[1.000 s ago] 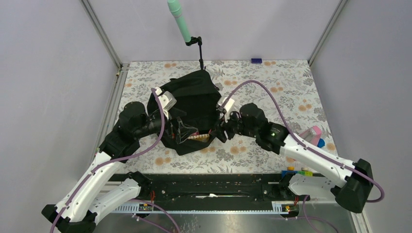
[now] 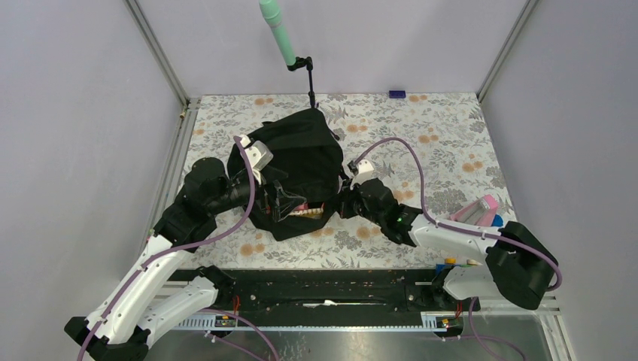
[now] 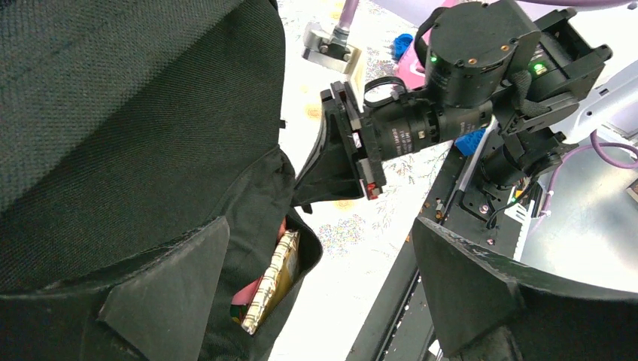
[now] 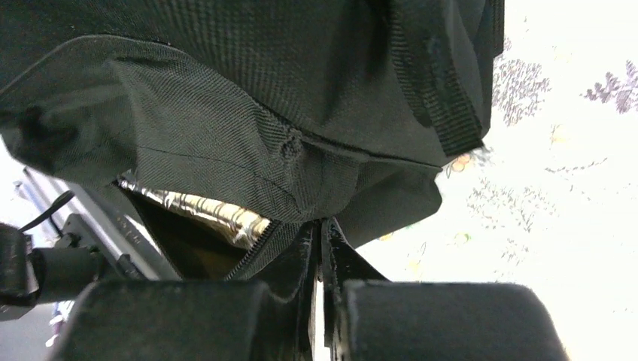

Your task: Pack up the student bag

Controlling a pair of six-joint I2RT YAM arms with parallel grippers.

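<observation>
The black bag (image 2: pixel 305 150) stands at the table's middle left, its mouth facing the front. Inside it lie a gold-and-white patterned item (image 3: pixel 271 282) and something pink (image 3: pixel 247 293). My left gripper is open in front of the mouth, with nothing held between its wide-apart fingers. At the mouth's right-hand edge my right gripper is shut, its tips against the black cloth beside the zipper (image 4: pixel 256 248). Whether a fold of cloth is pinched between those tips is hidden.
A pink-and-grey item (image 2: pixel 478 210) and a blue one lie at the table's right side, close to the right arm. A small dark blue block (image 2: pixel 396 94) sits at the back edge. The back right of the table is free.
My right gripper has come in against the bag's right edge and its fingers have closed there. The right forearm has shifted left; the left arm has stayed put.
</observation>
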